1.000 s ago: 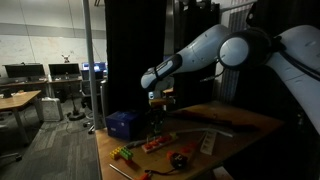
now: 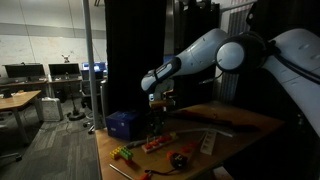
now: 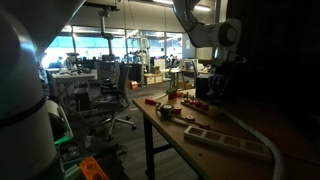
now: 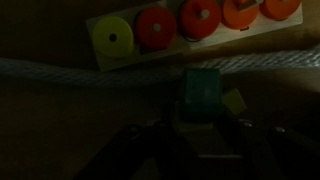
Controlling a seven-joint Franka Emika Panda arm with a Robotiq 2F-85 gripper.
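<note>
In the wrist view a green block (image 4: 202, 95) stands at the fingertips of my gripper, in front of a pale rope (image 4: 120, 78). The fingers are very dark, so whether they touch the block cannot be made out. Just right of it lies a small yellow block (image 4: 234, 101). Beyond the rope is a light board (image 4: 122, 60) carrying a yellow disc (image 4: 112, 36) and several red and orange ones. Exterior view 1 has the gripper (image 2: 156, 108) pointing down over the table, behind that board's red pieces (image 2: 158, 143).
A blue box (image 2: 122, 124) stands at the table's left back. Green pieces (image 2: 122, 153) lie near the left edge. Toward the right is a light holed tray (image 2: 208, 142), also visible as a long wooden tray (image 3: 228, 141) in exterior view 2. The table's right part looks mostly clear.
</note>
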